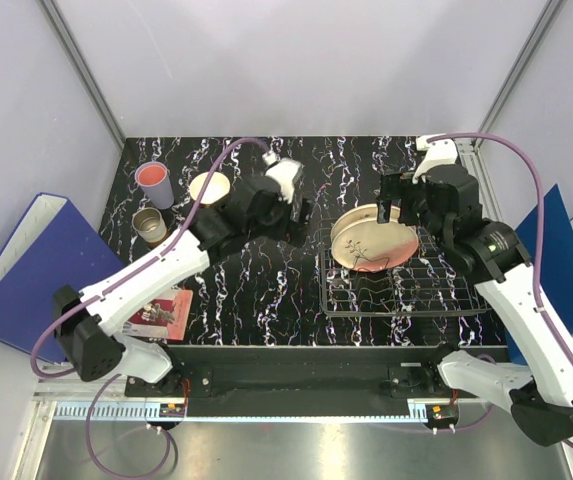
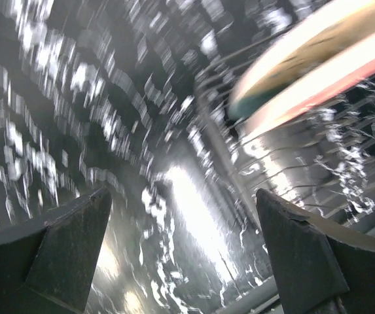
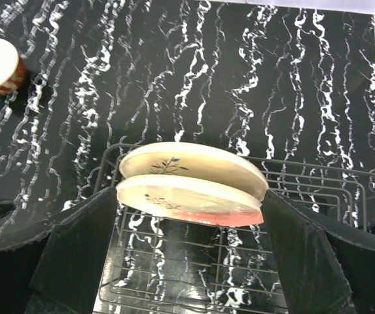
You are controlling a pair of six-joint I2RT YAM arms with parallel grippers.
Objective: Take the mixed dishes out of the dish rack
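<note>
Two pale plates stand on edge, one behind the other, at the left side of the wire dish rack (image 1: 406, 311). The front plate (image 3: 187, 200) has a pink lower part; the rear plate (image 3: 187, 159) carries a small leaf print. My right gripper (image 1: 388, 200) is open above and just behind them, nothing between its fingers. Left of the rack, above the dark marbled counter, my left gripper (image 1: 302, 222) is open and empty. The left wrist view is blurred, with the plates' edges at upper right, beyond the left fingers (image 2: 305, 252).
At the far left stand a lilac cup (image 1: 155, 186) with a red inside and a metal cup (image 1: 150, 226). Near them is a cream-topped container (image 1: 209, 188), with a red booklet (image 1: 162, 315) closer in front. Blue folders (image 1: 41, 280) flank both sides.
</note>
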